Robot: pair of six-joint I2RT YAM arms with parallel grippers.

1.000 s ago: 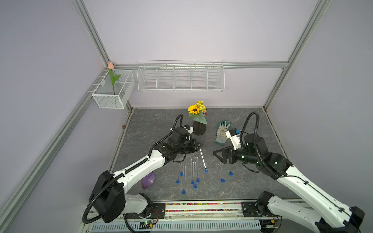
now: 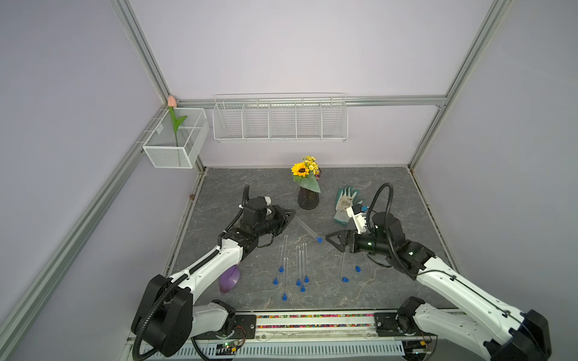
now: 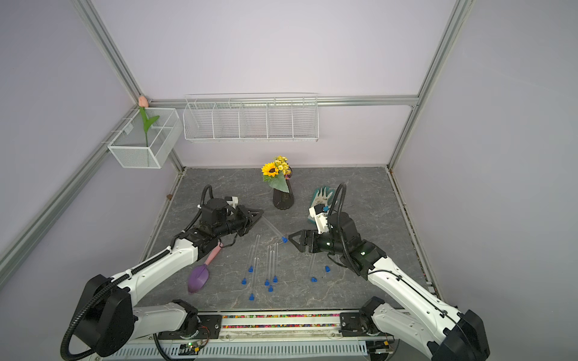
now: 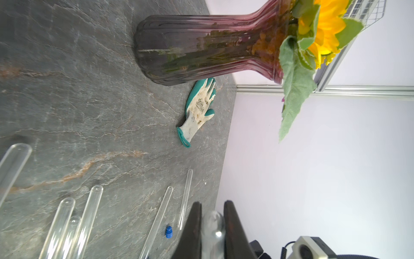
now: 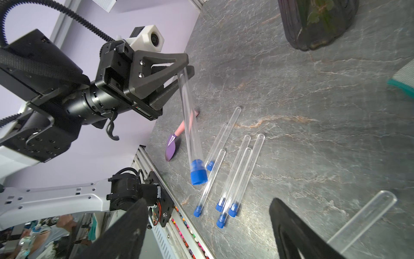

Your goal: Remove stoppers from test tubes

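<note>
My left gripper is shut on the closed end of a clear test tube. The tube hangs tilted above the table, its blue stopper fitted at the lower end. In the top left view that stopper lies just left of my right gripper, which stands open and empty, apart from it. Several stoppered tubes lie on the table. Farther right lie two more tubes; one is partly cut off in the left wrist view, while the other shows no stopper. A loose blue stopper rests between these.
A dark vase with sunflowers stands at the back, near my left gripper. Behind the right gripper lies a work glove. A purple spoon is at the left. Wire baskets hang on the back wall.
My left gripper has moved left and slightly back with the tube, whose stopper end has swung up and away from the table's front. The right gripper has shifted slightly left.
</note>
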